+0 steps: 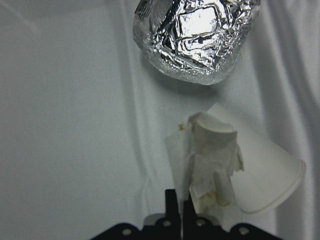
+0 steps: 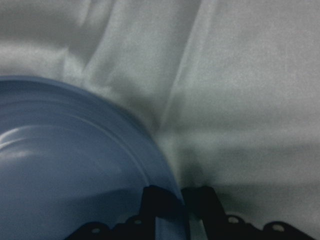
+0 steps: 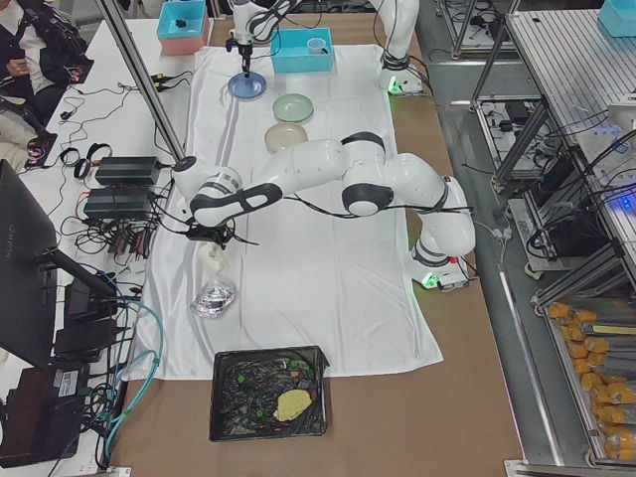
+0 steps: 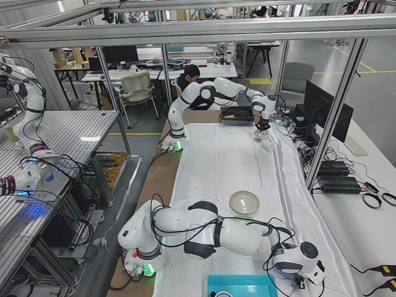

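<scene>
A crumpled pale tissue (image 1: 212,160) is pinched in my left gripper, which is shut on it over a white paper cup (image 1: 265,170) lying on its side. A crumpled foil bundle (image 1: 197,40) lies just beyond the cup. At the other end of the table, my right gripper is at the rim of a blue plate (image 2: 75,155), one finger over the plate and the other outside; whether it grips the rim is unclear.
A black lined bin (image 3: 268,422) with a yellow item stands at one end of the table. Green (image 3: 293,107) and beige (image 4: 244,202) plates lie near the blue plate, beside a turquoise box (image 3: 303,60). The cloth's middle is clear.
</scene>
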